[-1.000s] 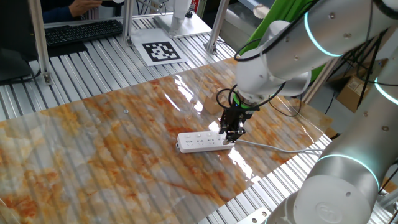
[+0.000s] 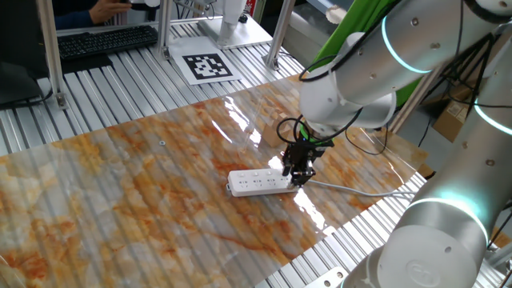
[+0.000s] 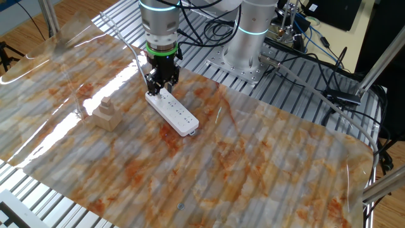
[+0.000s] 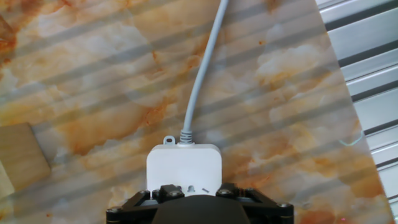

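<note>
A white power strip (image 2: 254,182) with a row of sockets lies flat on the marble-patterned sheet. My black gripper (image 3: 162,90) points down at the strip's cable end, its fingers apart on either side of the strip. In exterior view 1 the gripper (image 2: 299,176) covers part of that end. The wrist view shows the strip's end (image 4: 185,165) just ahead of the gripper; the fingertips' contact with its sides is hidden. Whether they press on the strip cannot be made out.
A grey cable (image 4: 205,68) runs from the strip toward the sheet's edge. A wooden block (image 3: 106,116) stands off to one side of the strip. A small ring-like item (image 3: 181,206) lies far from the gripper. Much of the marbled sheet (image 3: 253,171) is bare.
The arm has shifted slightly, and the gripper is still at the strip's cable end. The power strip shows no clear movement.
</note>
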